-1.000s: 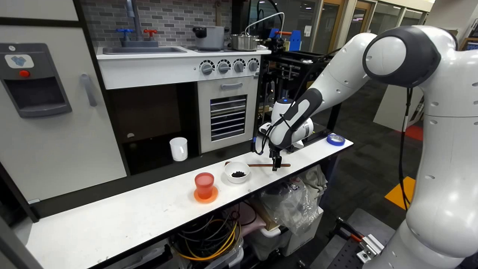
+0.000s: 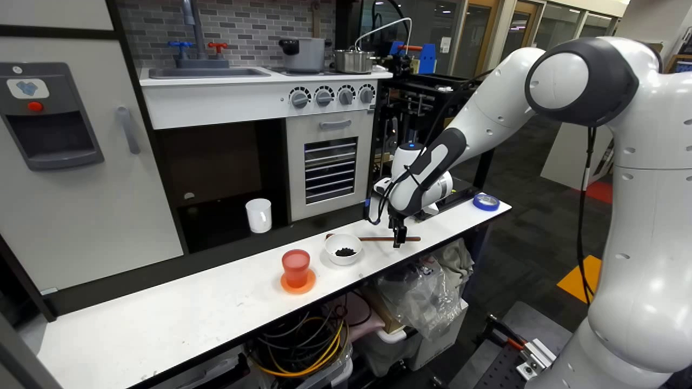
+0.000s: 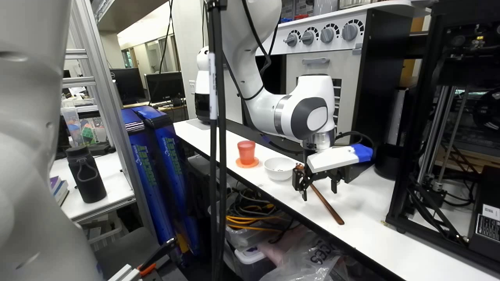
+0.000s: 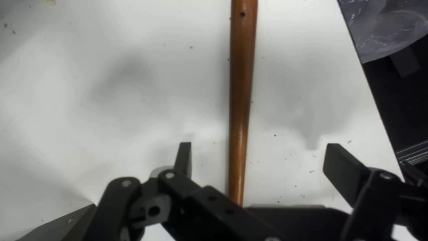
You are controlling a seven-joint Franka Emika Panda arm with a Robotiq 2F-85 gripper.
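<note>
A brown wooden stick (image 4: 241, 92), perhaps a spoon's handle, lies on the white counter and runs lengthwise through the wrist view. My gripper is open above it, one finger on each side, with nothing held. In the second exterior view the fingers (image 3: 333, 185) hang over the stick (image 3: 326, 204), whose far end lies just right of the white bowl (image 2: 344, 258). Dark bits (image 2: 345, 252) lie inside that bowl. A red cup (image 2: 296, 268) stands upright on an orange saucer (image 2: 299, 285), left of the bowl in the first exterior view.
A roll of blue tape (image 2: 486, 201) rests at the counter's right end. A white mug (image 2: 259, 215) stands by the dark cabinet opening. Black frame equipment (image 3: 422, 187) stands beside the arm. The counter's left stretch (image 2: 162, 324) is clear; its front edge drops to bags and cables.
Only a very slight shift of my gripper shows over the stick. The stick, bowl and cup have stayed where they were.
</note>
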